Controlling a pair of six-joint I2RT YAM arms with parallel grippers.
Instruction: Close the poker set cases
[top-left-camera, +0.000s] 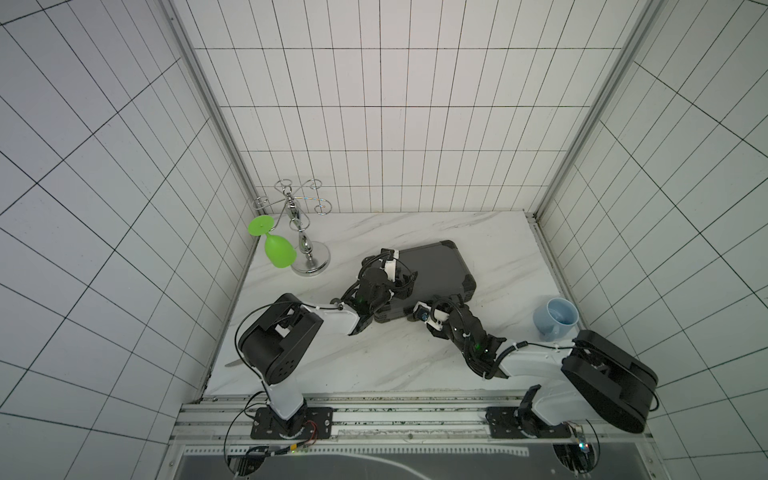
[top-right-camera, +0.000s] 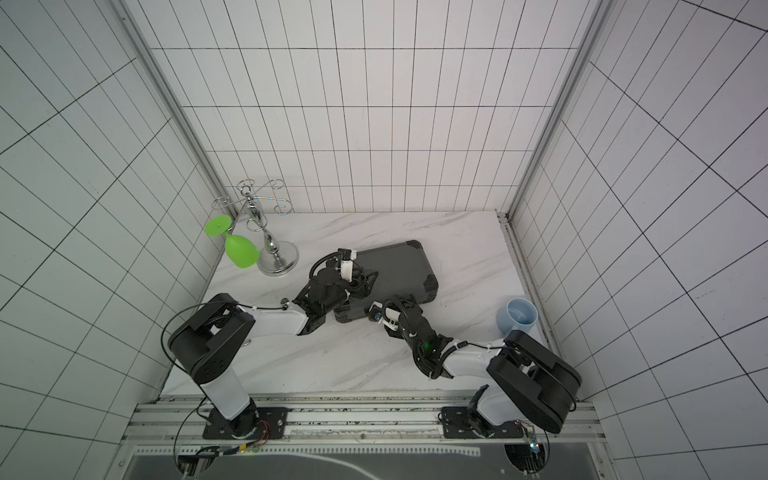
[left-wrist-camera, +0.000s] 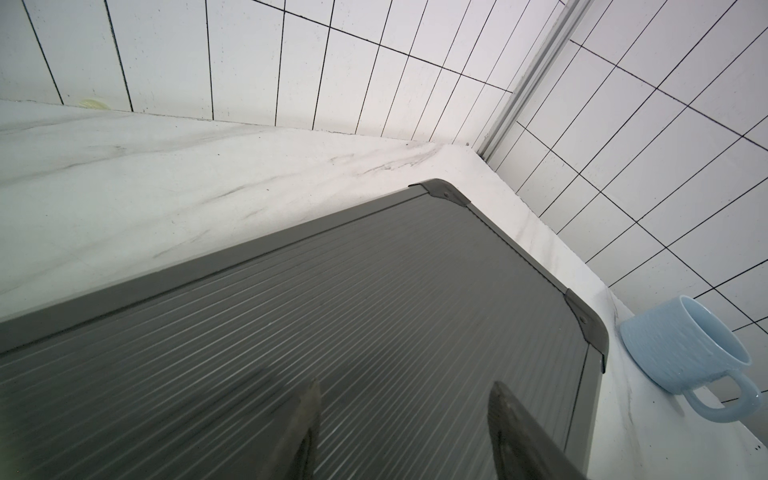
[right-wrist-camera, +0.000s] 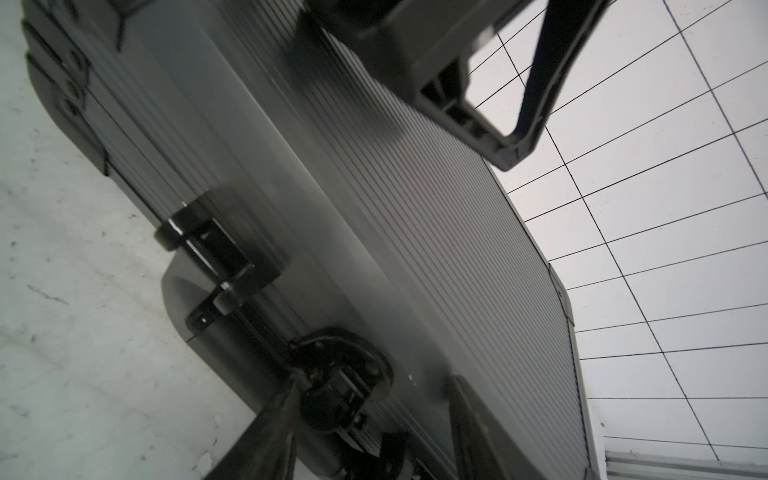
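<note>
The grey poker set case (top-left-camera: 436, 268) lies flat on the marble table, its ribbed lid (left-wrist-camera: 384, 304) down on the body. My left gripper is over the lid's left part, partly open, with no object visible between its fingers. At the case's front side my right gripper is also part open, its fingers on either side of a black latch fitting (right-wrist-camera: 340, 368) in the image. Another dark latch (right-wrist-camera: 220, 252) and the black handle (right-wrist-camera: 232, 352) show on that front side. Whether the latches are fastened I cannot tell.
A light blue mug (top-left-camera: 555, 318) stands at the right of the table. Back left is a chrome stand (top-left-camera: 309, 257) with a green goblet (top-left-camera: 278, 249) hanging on it. My left gripper's black body (right-wrist-camera: 424, 64) looms close above the lid near the right gripper.
</note>
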